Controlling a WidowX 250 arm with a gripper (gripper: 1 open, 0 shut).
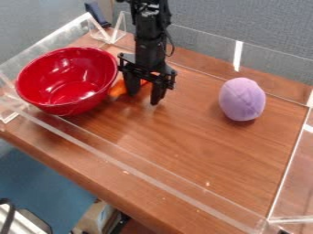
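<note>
My black gripper [145, 79] is low over the wooden table, right beside the large red bowl [66, 80]. An orange object [117, 90], partly hidden by my fingers, lies at the gripper, next to the bowl's right side. Whether the fingers are shut on it I cannot tell. A light purple ball [241, 99] rests on the table to the right.
Clear plastic walls edge the wooden table [184, 164]. The front and middle of the table are clear. A grey wall stands behind, and the bowl sits close to the left edge.
</note>
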